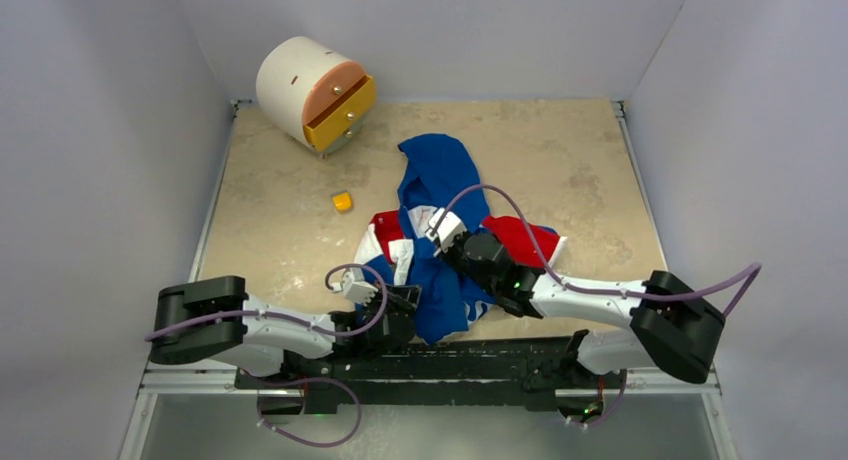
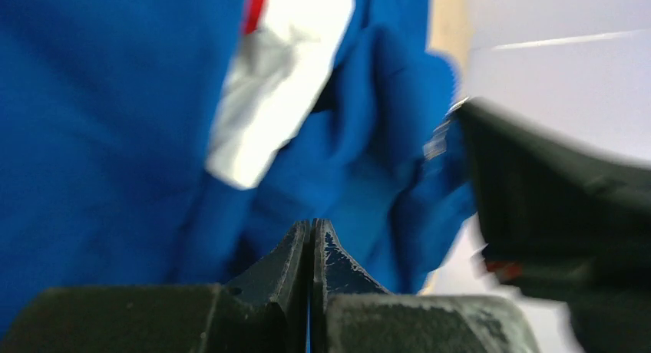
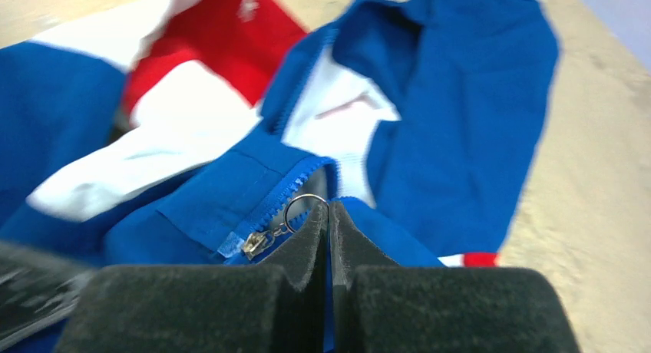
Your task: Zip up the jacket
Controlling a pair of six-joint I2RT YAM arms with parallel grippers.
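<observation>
The blue, white and red jacket [image 1: 437, 170] lies spread over the middle of the table. In the right wrist view, blue zipper teeth [image 3: 280, 199] run up its front, and above the metal slider [image 3: 257, 244] the two edges spread apart around white lining. A thin wire ring [image 3: 295, 202] on the slider reaches to the tips of my right gripper, which is shut on it. My left gripper is shut low over blue fabric near the white panel [image 2: 265, 100]; no cloth shows pinched at its tips.
A barrel-shaped cabinet [image 1: 290, 85] with an open yellow drawer stands at the back left. A small yellow block [image 1: 342, 201] lies left of the jacket. Both arms are close together over the jacket's lower half; the table's back right is clear.
</observation>
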